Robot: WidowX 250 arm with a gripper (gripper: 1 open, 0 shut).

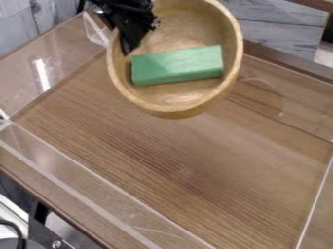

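A tan wooden-looking bowl (174, 95) hangs in the upper middle of the camera view, tilted toward the camera, with a green rectangular block (177, 64) inside it. My black gripper (127, 37) is at the bowl's upper left rim, shut on it. Its fingertips are partly hidden by the bowl.
The wooden tray floor (182, 175) below is bare and clear. Clear plastic walls (39, 73) line its edges. Grey wood-grain boards lie beyond at the back, and dark cables are at the lower left.
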